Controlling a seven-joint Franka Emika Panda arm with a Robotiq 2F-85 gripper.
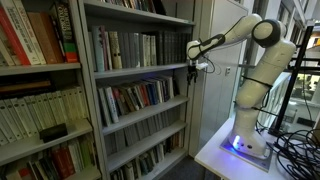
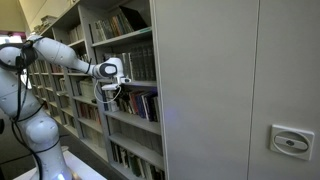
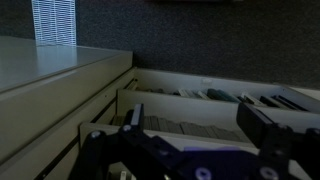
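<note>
In the wrist view my gripper stands open, its two dark fingers wide apart with nothing visible between them. Behind and below that gap run pale shelf edges with rows of book tops. Exterior view 1 has the arm stretched left from its base, and the gripper hangs at the right side of a tall bookshelf. From the other side, the arm's white wrist appears in front of the shelves, too small there to judge the fingers.
The arm's base stands on a white table whose top is mostly bare. Rows of books fill several shelves. A large pale panel closes off the right of exterior view 2. Cables lie coiled behind the base.
</note>
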